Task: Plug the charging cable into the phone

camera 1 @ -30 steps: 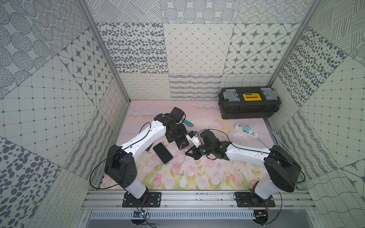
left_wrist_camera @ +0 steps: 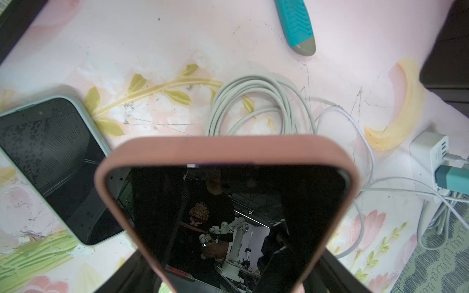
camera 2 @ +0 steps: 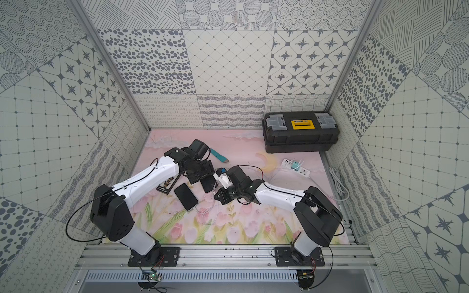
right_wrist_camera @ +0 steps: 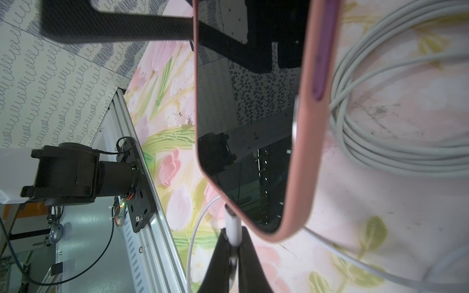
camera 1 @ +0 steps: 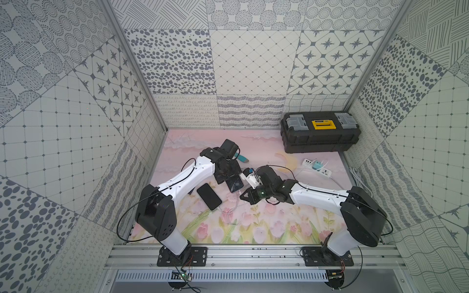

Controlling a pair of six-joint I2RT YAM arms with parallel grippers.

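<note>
A phone in a pink case (left_wrist_camera: 229, 151), its screen dark, is held above the table by my left gripper (camera 1: 228, 174), which is shut on it. My right gripper is shut on the charging cable's white plug (right_wrist_camera: 234, 232). In the right wrist view, the plug's metal tip lies at the phone's bottom edge, close to the lower left of the screen. Whether the tip touches the phone or sits in its port, I cannot tell. From above, the gripper's dark fingers (camera 1: 248, 195) stand just right of the phone's lower end.
Another dark-screened phone (left_wrist_camera: 58, 166) lies on the table to the left. Coiled cable (left_wrist_camera: 259, 97) rests beneath the held phone. A teal-handled tool (camera 2: 218, 155), a power strip (camera 2: 302, 171) and a black toolbox (camera 2: 300, 134) are farther back. The front of the table is mostly clear.
Over the last second, my left gripper and the held phone have shifted slightly right, and my right gripper's fingertips have also edged right. Both grips look unchanged.
</note>
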